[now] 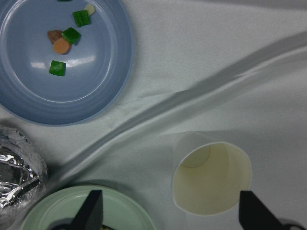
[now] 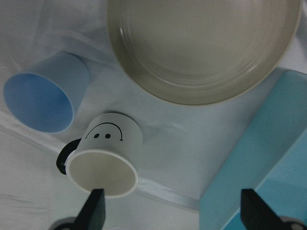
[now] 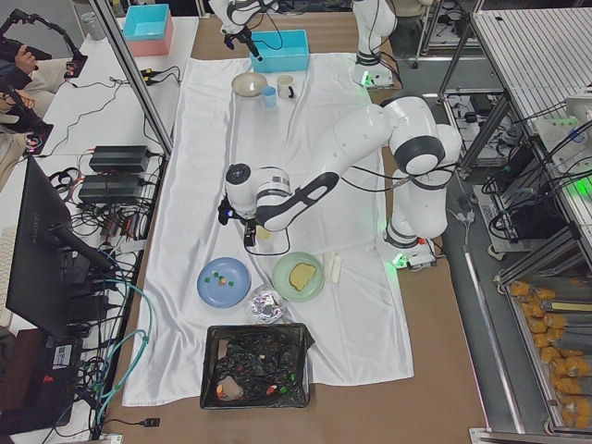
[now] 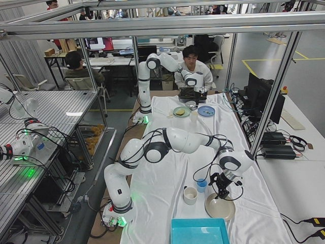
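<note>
A pale cream cup (image 1: 211, 177) lies below my open left gripper (image 3: 239, 231), beside the green plate (image 1: 81, 201), the foil-covered item (image 1: 14, 167) and a blue plate (image 1: 115, 72) with small vegetable pieces. My right gripper (image 4: 219, 188) stands open above a beige plate (image 2: 201, 98), a light blue cup (image 2: 72, 86) and a white smiley mug (image 2: 120, 143) with a black handle. Neither gripper shows anything between its fingers.
A turquoise bin (image 4: 199, 229) sits at the right arm's end of the white cloth. A black lined tray (image 3: 254, 398) stands beyond the plates at the other end. The cloth's middle is mostly clear.
</note>
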